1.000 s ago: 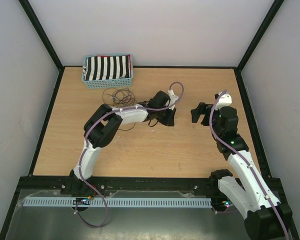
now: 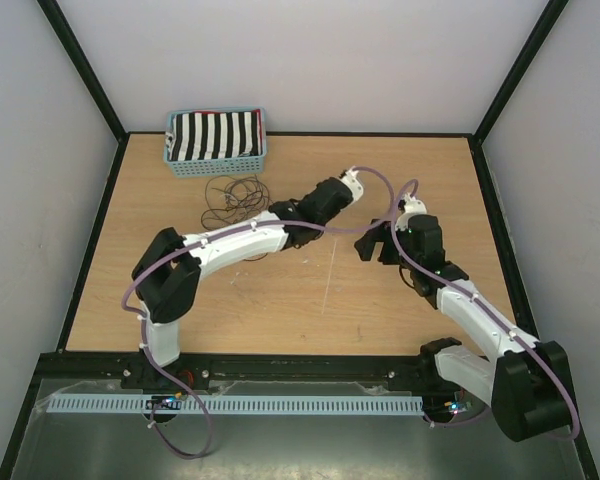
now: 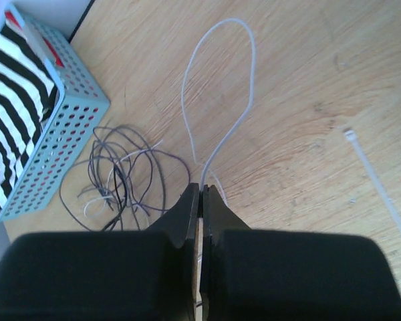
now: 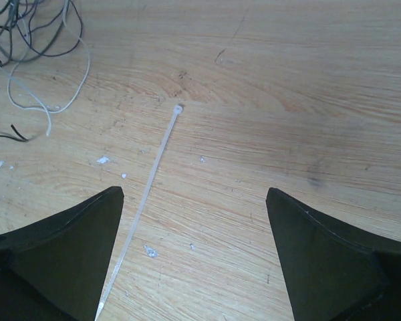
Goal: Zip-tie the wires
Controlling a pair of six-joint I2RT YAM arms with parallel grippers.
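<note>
A tangle of dark and white wires [image 2: 237, 200] lies left of centre in front of the blue basket. My left gripper is shut above the table; a thin pale strand [image 3: 252, 67] loops up from its fingertips. Whether that strand is wire or zip tie I cannot tell. A straight white zip tie [image 4: 149, 180] lies flat on the wood, its head [image 4: 178, 108] at the far end. My right gripper hovers above it, open and empty, the tie showing between the spread fingers, nearer the left one. Loose white wire [image 4: 87, 70] curls beyond it.
A light blue basket [image 2: 215, 168] with a black-and-white striped cloth [image 2: 215, 135] stands at the back left. Purple cables [image 2: 235, 228] run along both arms. The right rear and front of the table [image 2: 430, 165] are free.
My left gripper has swung up and to the left. The right one has come left, toward it. The straight zip tie on the table was not visible a second ago.
</note>
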